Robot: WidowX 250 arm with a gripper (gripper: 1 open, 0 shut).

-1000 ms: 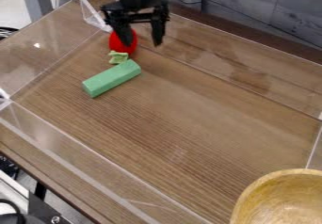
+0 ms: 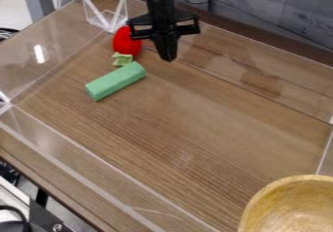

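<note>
The black gripper [image 2: 166, 43] hangs at the top centre of the wooden table, its fingers pointing down; nothing shows between them and it looks shut. Just left of it sits a red object [image 2: 127, 42], with a small light green piece [image 2: 123, 58] below it. A green block [image 2: 116, 81] lies diagonally nearer the front, apart from the gripper.
A clear wire-like rack [image 2: 105, 14] stands at the back left. A yellow bowl [image 2: 294, 209] sits at the front right corner. The middle and back right of the wooden table [image 2: 208, 129] are clear. A wall runs along the back right.
The gripper has moved a little to the right and down, away from over the red object, which is now more exposed. The green block has stayed in place.
</note>
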